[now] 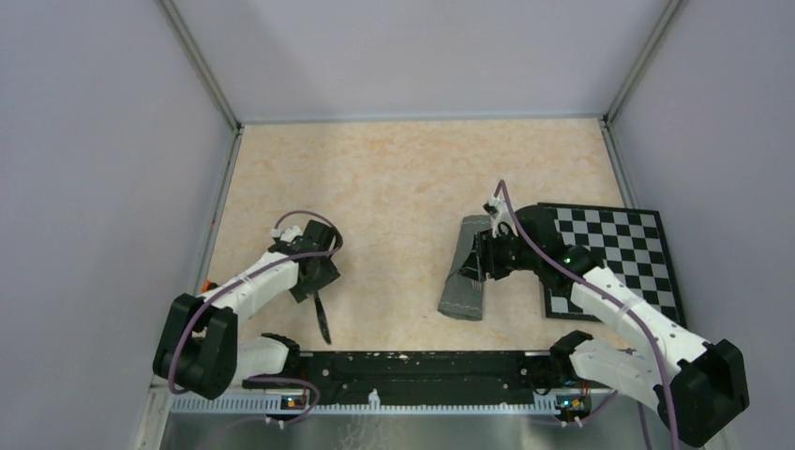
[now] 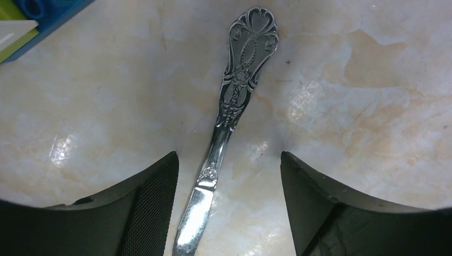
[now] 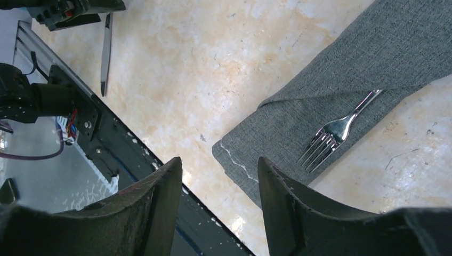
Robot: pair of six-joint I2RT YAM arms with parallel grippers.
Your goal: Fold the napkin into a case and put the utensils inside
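A grey napkin (image 1: 459, 298) lies folded on the table, with a fork (image 3: 333, 133) on it, the handle's end under the upper fold. A silver knife (image 2: 241, 74) lies on the bare table at the left. My left gripper is open and low over the knife, one finger to each side of it, not touching it in view. My right gripper is open above the napkin's lower part, nothing between its fingers.
A checkerboard (image 1: 619, 272) lies at the right. Blue and green plastic pieces (image 2: 50, 26) are beside the knife at the left. The middle and back of the table are clear.
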